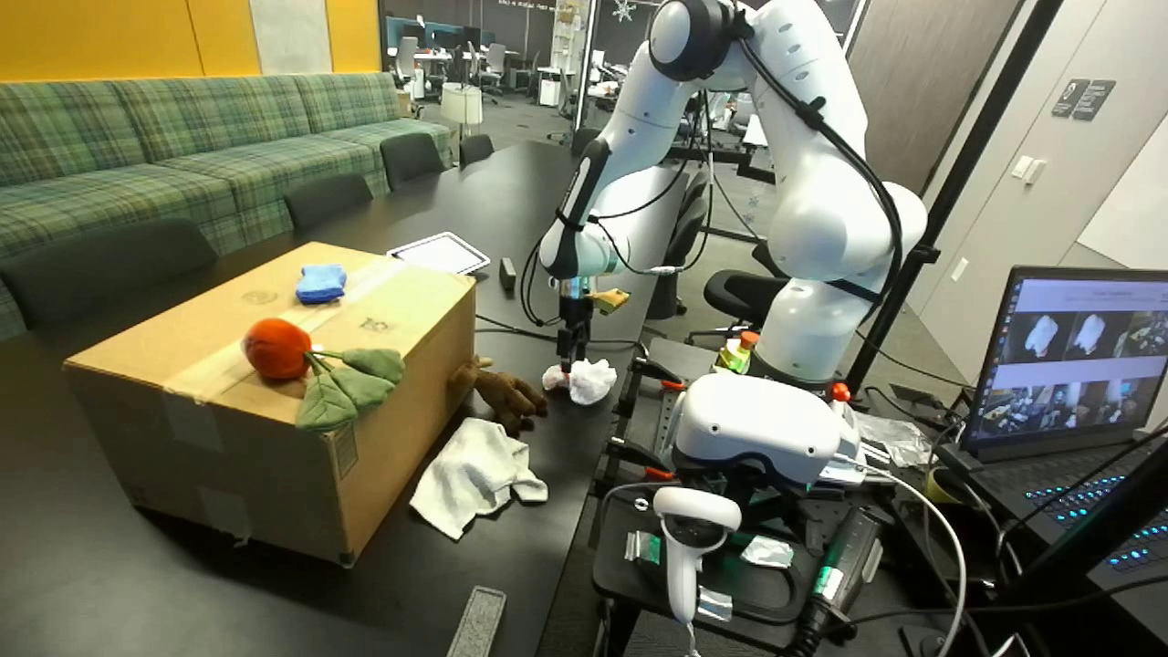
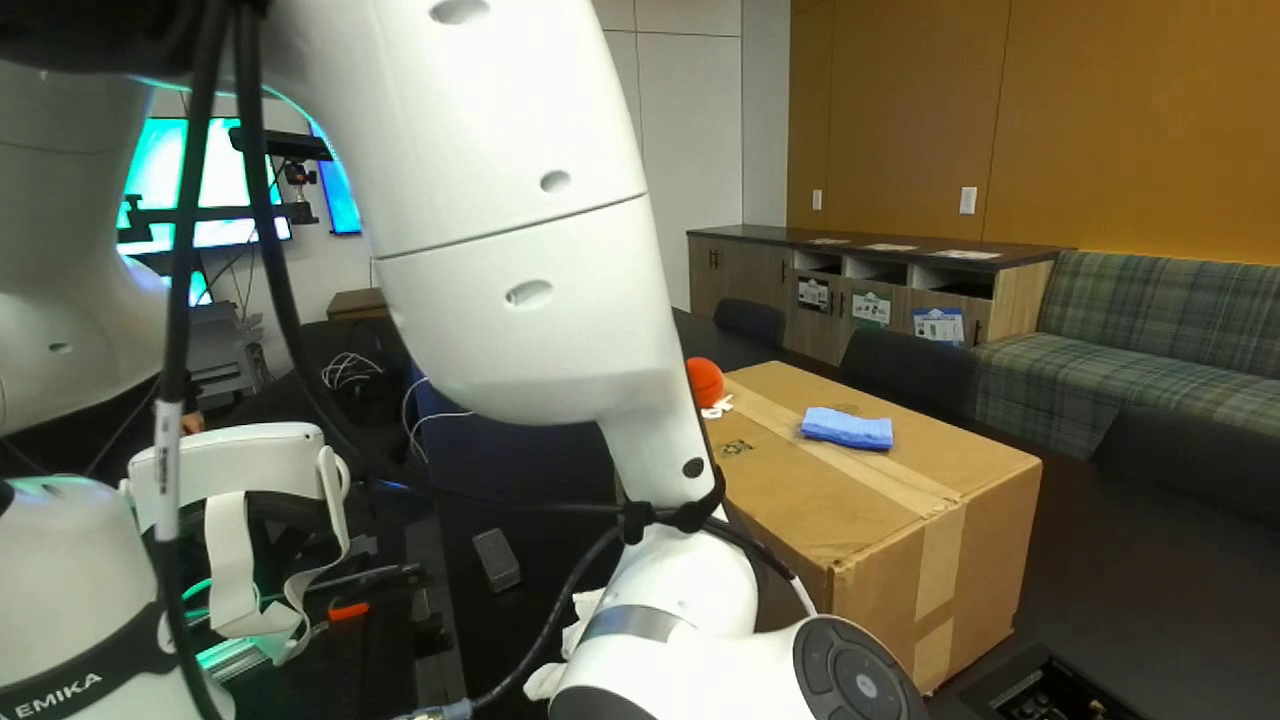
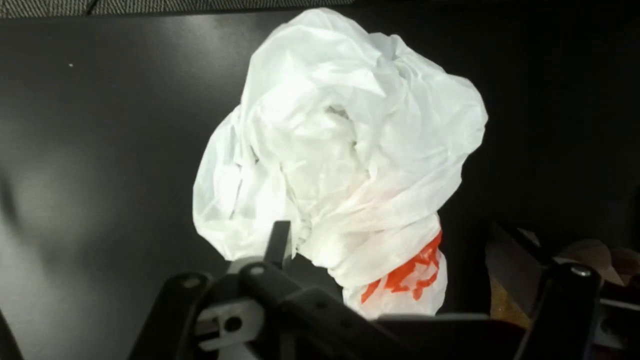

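Note:
A crumpled white plastic bag (image 3: 324, 138) with a red patch on its narrow end lies on the black table; exterior view 1 shows this bag (image 1: 592, 382) near the table's right edge. My gripper is open, and the bag's narrow end appears between its spread fingers in the wrist view. From outside, the gripper (image 1: 566, 363) points down at the bag's left part, overlapping it in the picture. Whether the fingers touch the plastic, I cannot tell. In exterior view 2 the arm hides the gripper and most of the bag.
Left of the bag sit a brown plush toy (image 1: 504, 396) and a pale cloth (image 1: 477, 475). A large cardboard box (image 1: 257, 438) carries a round orange plush fruit with green leaves (image 1: 277, 349) and a folded blue cloth (image 1: 320, 284). Behind lies a white tray (image 1: 441, 253). Clamps line the right edge.

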